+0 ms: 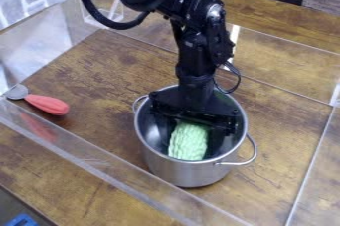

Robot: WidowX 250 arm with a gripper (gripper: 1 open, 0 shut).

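Observation:
A steel pot with two side handles stands on the wooden surface. Inside it lies a pale green, ridged object, its top partly covered by my black gripper, which is lowered into the pot's mouth. The fingers are dark and crowded over the green object, so whether they are shut on it is hard to make out.
A peeler-like tool with a red handle lies to the left. Clear plastic panels edge the wooden surface. A blue item shows at the bottom left corner. Bare wood surrounds the pot's left and right.

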